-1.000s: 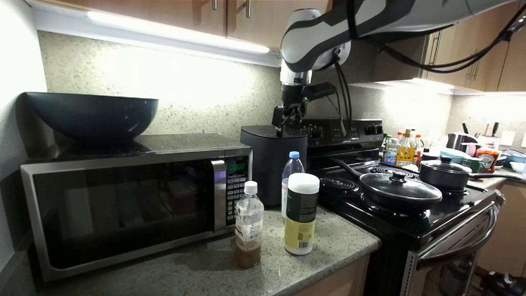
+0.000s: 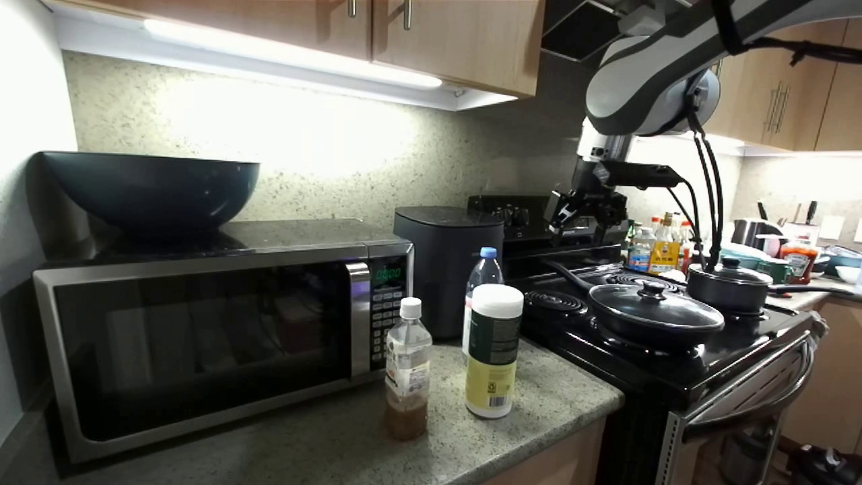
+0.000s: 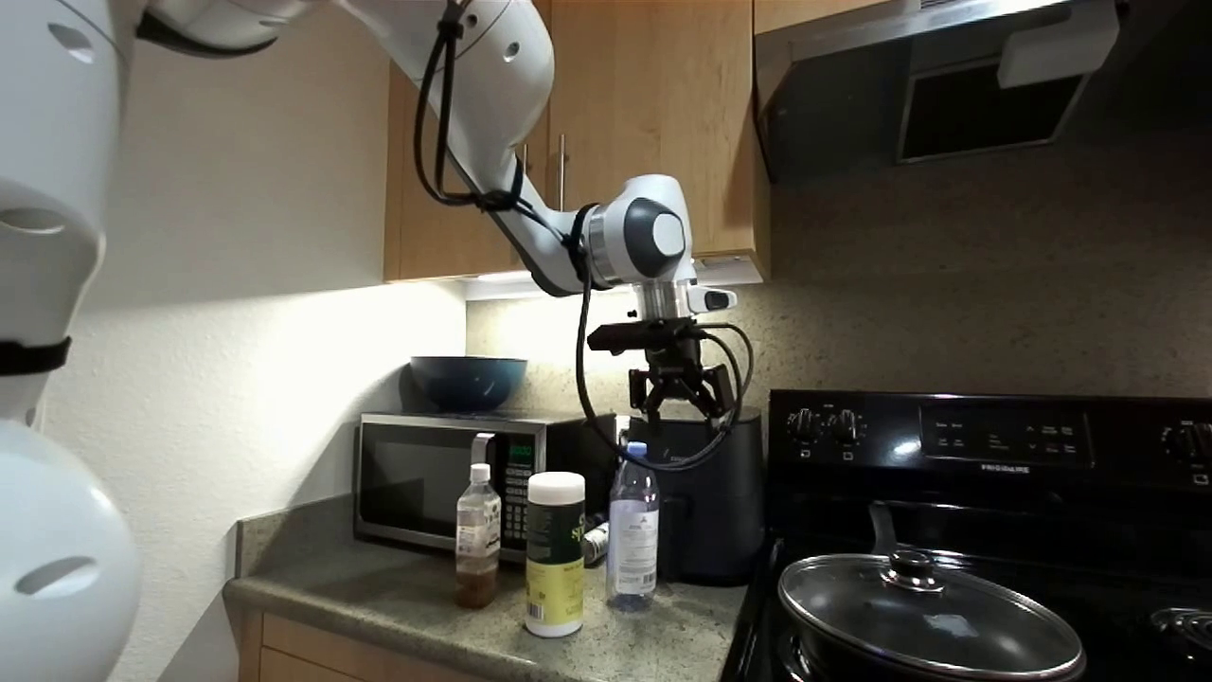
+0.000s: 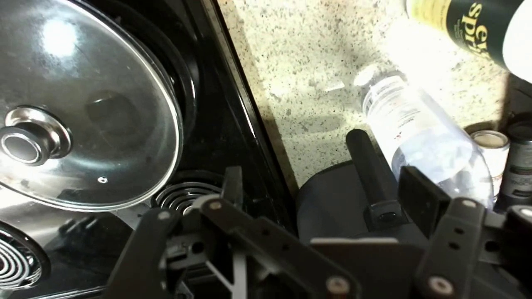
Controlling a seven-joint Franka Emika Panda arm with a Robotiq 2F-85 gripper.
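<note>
My gripper is open, its fingers wide apart with nothing between them. In exterior view 1 the gripper (image 2: 578, 217) hangs in the air before the stove's back panel. Exterior view 2 shows the gripper (image 3: 685, 411) at the height of the black appliance's top. The blue-capped clear bottle (image 3: 633, 534) stands upright on the counter beside that black appliance (image 3: 727, 500). A green and yellow canister (image 3: 556, 568) with a white lid and a white-capped bottle (image 3: 477, 540) holding brown contents stand nearby.
A lidded pan (image 2: 656, 311) and a lidded pot (image 2: 728, 284) sit on the stove. The microwave (image 2: 218, 331) carries a dark bowl (image 2: 153, 190). Cabinets (image 2: 452, 40) hang above. Bare counter (image 2: 557, 396) lies right of the canister.
In exterior view 1, the arm and gripper have moved right, from above the black appliance toward the stove. The blue-capped bottle appears slightly farther right.
</note>
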